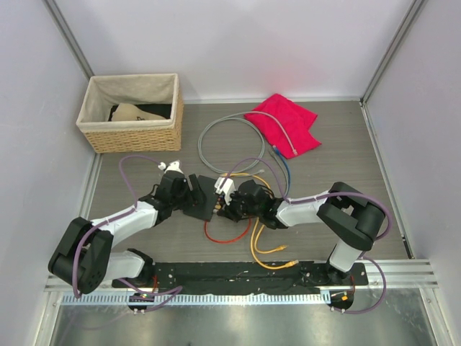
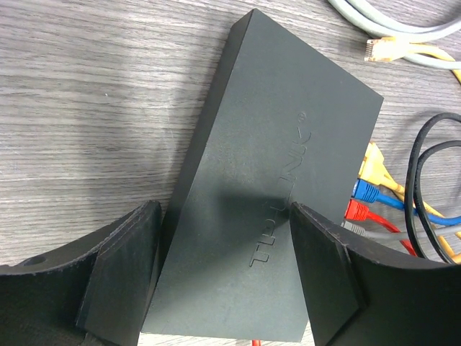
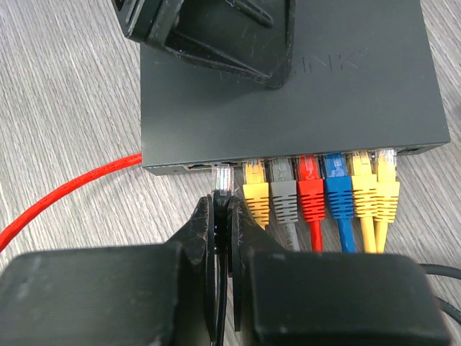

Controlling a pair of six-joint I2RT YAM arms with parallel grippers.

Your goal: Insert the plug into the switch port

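The dark switch box (image 1: 202, 202) lies mid-table; in the right wrist view its port face (image 3: 288, 108) has a row of yellow, grey, red and blue plugs along the lower edge. My right gripper is shut on a cable with a clear plug (image 3: 223, 176), whose tip is at the box's port edge, left of the first yellow plug; whether it is inside cannot be told. My left gripper is part open over the box (image 2: 274, 130), one finger by its left edge, the other over its top face; contact is unclear.
A wicker basket (image 1: 130, 137) stands at the back left, a red cloth (image 1: 288, 122) at the back right. Loose grey, yellow and red cables lie around the box. A gripper part overhangs the box in the right wrist view.
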